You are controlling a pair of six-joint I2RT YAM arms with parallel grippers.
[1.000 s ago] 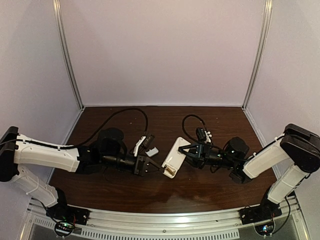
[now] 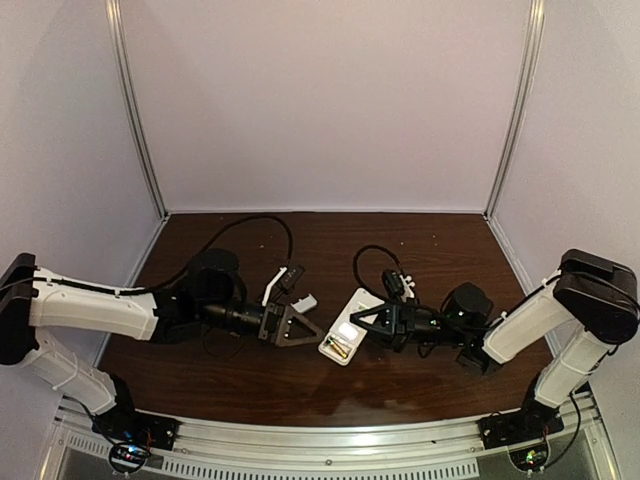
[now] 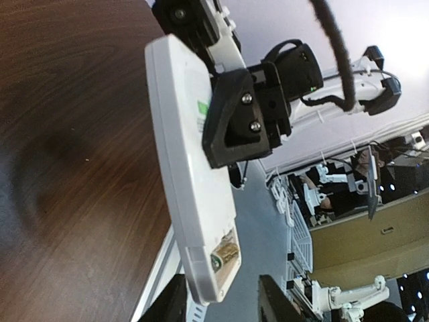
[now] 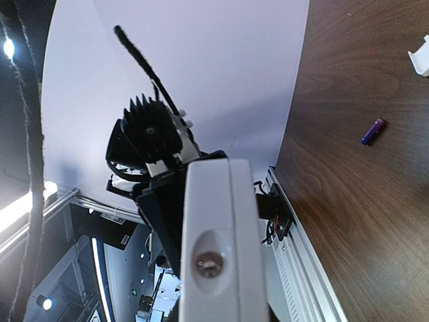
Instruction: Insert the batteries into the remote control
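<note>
The white remote (image 2: 345,330) is held above the table by my right gripper (image 2: 365,318), which is shut on it; in the left wrist view the remote (image 3: 184,154) stands tilted, its lower battery bay showing a battery (image 3: 224,256). My left gripper (image 2: 310,335) is part open just left of that battery end, with nothing seen between its fingertips. A loose purple battery (image 4: 372,131) lies on the table in the right wrist view, and a white piece, probably the cover (image 4: 421,57), lies near it.
The dark wood table (image 2: 230,390) is bounded by pale walls at the sides and back and a metal rail (image 2: 330,430) along the front. The back of the table is clear apart from cables.
The left gripper has shifted slightly left and up from the remote's battery end and looks more open. The remote in the right gripper has shifted slightly toward the front.
</note>
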